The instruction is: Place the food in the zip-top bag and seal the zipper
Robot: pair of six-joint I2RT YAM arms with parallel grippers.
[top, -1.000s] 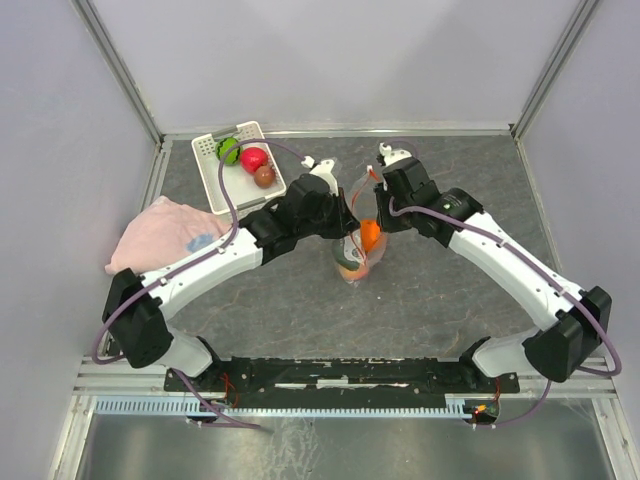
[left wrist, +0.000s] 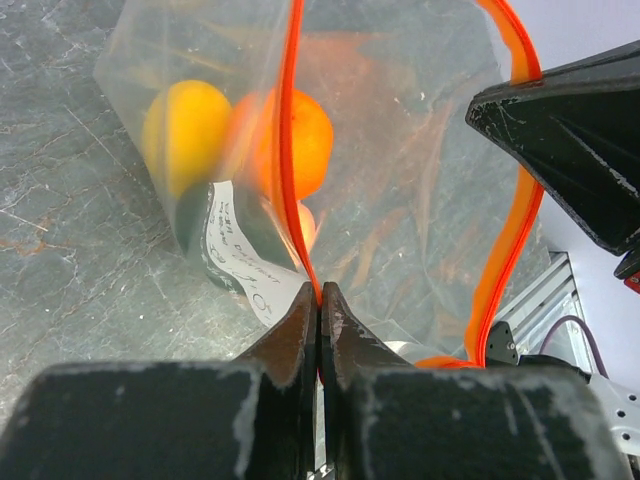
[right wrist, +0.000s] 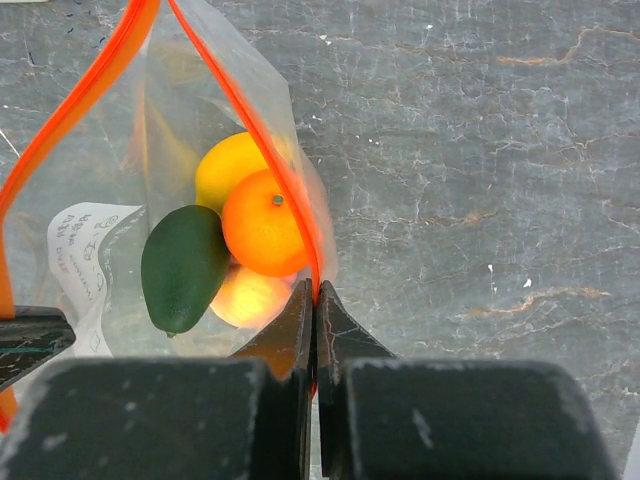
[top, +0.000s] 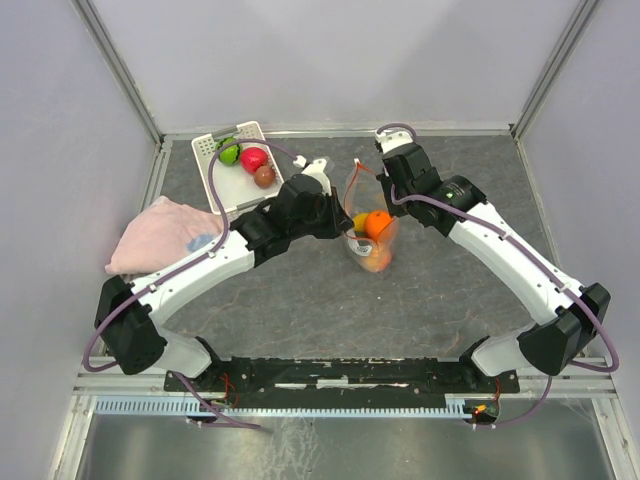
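Note:
Between my two arms hangs the clear bag (top: pixel 372 196) with an orange zipper, its mouth held apart. In the right wrist view the bag holds an orange (right wrist: pixel 262 222), a yellow fruit (right wrist: pixel 226 168), a dark green avocado (right wrist: pixel 185 268) and a peach-coloured fruit (right wrist: pixel 250 297). One zipper edge (left wrist: pixel 292 200) runs down into my left gripper, which is shut on it. My right gripper is also shut, its fingertips pinching the opposite zipper edge (right wrist: pixel 285 180). A white label (left wrist: pixel 246 255) shows on the bag.
A white basket (top: pixel 204 150) at the back left holds a green pepper (top: pixel 229 151), a red item (top: pixel 253 159) and a brownish-red one (top: pixel 265 176). A pink cloth (top: pixel 160 238) lies left. The table's front middle and right are clear.
My right gripper has shifted slightly right and back, away from the front. The bag's lower part and the fruit have swung to the right. The left arm has moved little.

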